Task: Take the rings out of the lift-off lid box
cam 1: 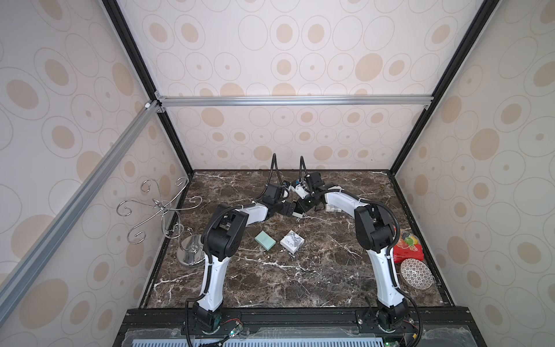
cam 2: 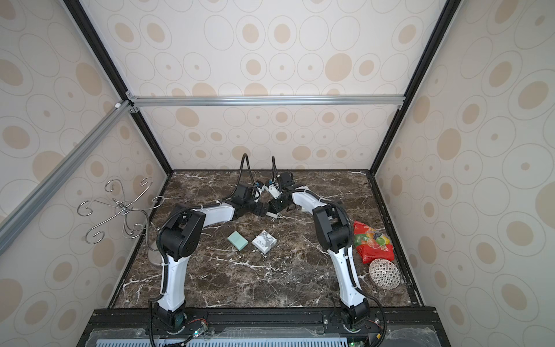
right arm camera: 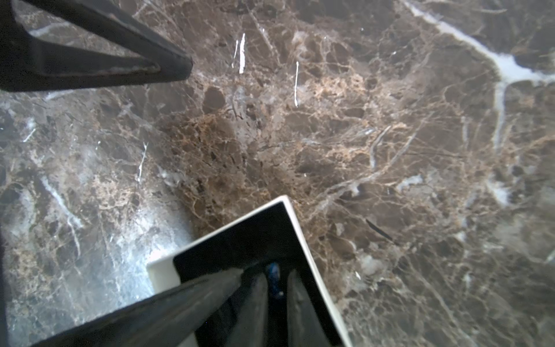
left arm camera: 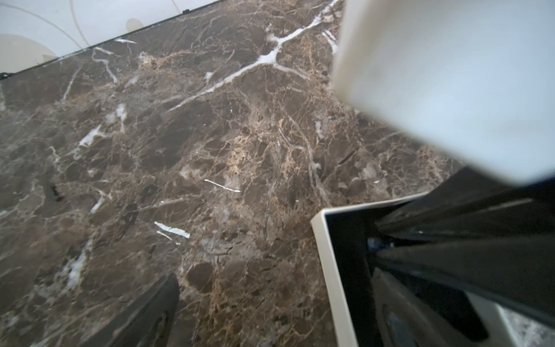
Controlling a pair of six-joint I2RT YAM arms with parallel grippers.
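Observation:
A white-rimmed box (right arm camera: 312, 271) with a black interior, its lid off, lies on the marble table at back centre (cam 1: 297, 214). In the left wrist view, my left gripper stands open, one finger over the table, the other at the box. My right gripper reaches into the box, shut, with a small blue bit, unclear, near its fingertips; I cannot make out a ring held between them. A white surface blurs the upper right of the left wrist view.
A mint box (cam 1: 265, 240) and white patterned box (cam 1: 292, 241) lie in front. A red bag (cam 2: 373, 241), lace disc (cam 2: 384, 273) and metal stand (cam 1: 162, 214) sit at the sides. The front of the table is mostly clear.

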